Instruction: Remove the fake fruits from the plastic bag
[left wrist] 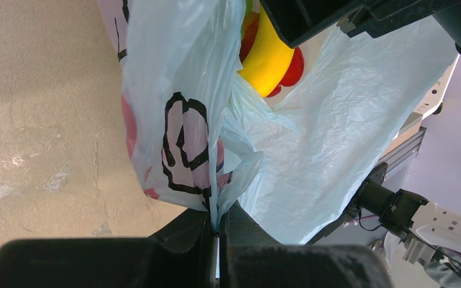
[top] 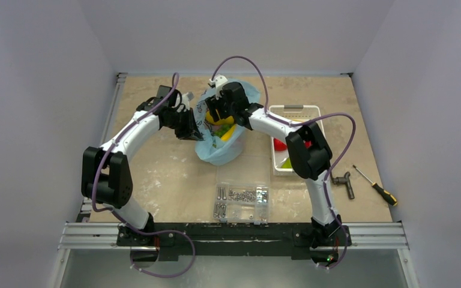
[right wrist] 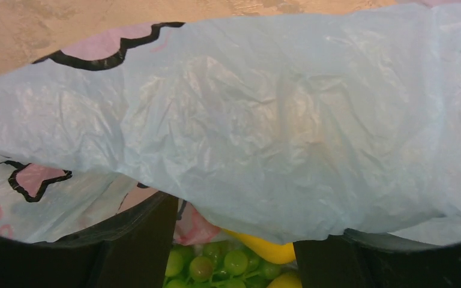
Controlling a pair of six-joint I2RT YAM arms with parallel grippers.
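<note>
A light blue plastic bag [top: 221, 153] sits open at the middle back, holding a yellow banana [left wrist: 266, 57], green grapes [right wrist: 235, 262] and other yellow fruit. My left gripper is shut on a gathered fold of the bag's rim at its left side. My right gripper is over the bag's opening, its fingers apart, with grapes and yellow fruit seen between and beyond them and a sheet of bag plastic lying across just ahead.
A white basket [top: 296, 171] with fruits stands to the right. A clear box of screws [top: 241, 204] lies in front. A hammer [top: 345, 183] and screwdriver [top: 378, 187] lie at the right.
</note>
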